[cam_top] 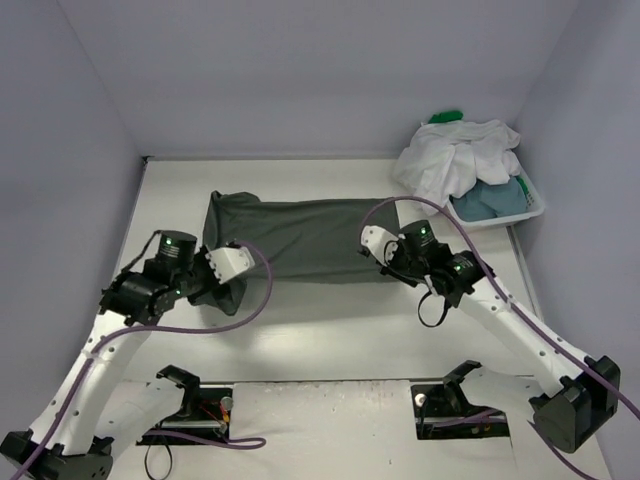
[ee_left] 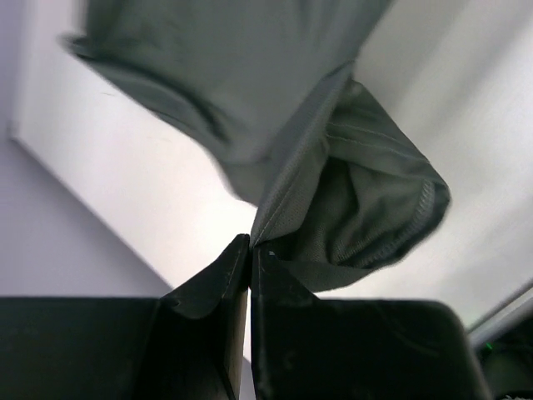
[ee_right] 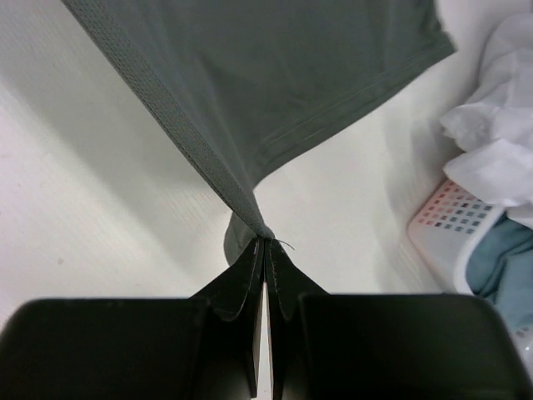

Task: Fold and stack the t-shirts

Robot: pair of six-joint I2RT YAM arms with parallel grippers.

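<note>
A dark grey-green t-shirt [cam_top: 300, 230] is spread across the table, its near edge raised by both grippers. My left gripper [cam_top: 212, 280] is shut on its left near part; in the left wrist view the fabric [ee_left: 333, 200] runs into the closed fingertips [ee_left: 251, 243], with a crumpled fold hanging beside them. My right gripper [cam_top: 382, 262] is shut on the right end of that edge; in the right wrist view a hemmed strip [ee_right: 183, 125] stretches from the fingertips [ee_right: 265, 243] up to the left.
A white basket [cam_top: 530, 205] at the back right holds blue cloth [cam_top: 490, 200] and white cloth [cam_top: 450, 155], close to the shirt's right end. The table [cam_top: 300, 350] is bare along the front. Walls enclose the back and sides.
</note>
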